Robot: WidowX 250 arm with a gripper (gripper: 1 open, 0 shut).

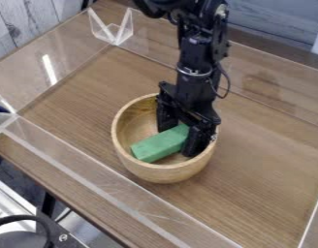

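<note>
A light wooden bowl (144, 164) sits on the tabletop, holding a green block (155, 146) that lies tilted inside it. The black gripper (188, 136) reaches down from above into the right side of the bowl, over the right end of the block. The arm hides part of that end, and whether the fingers touch the block is unclear.
The wooden table (252, 184) is clear to the right and left of the bowl. Clear plastic edging shows at the back left and along the left edge. A dark cable loops at the bottom left, beyond the table edge.
</note>
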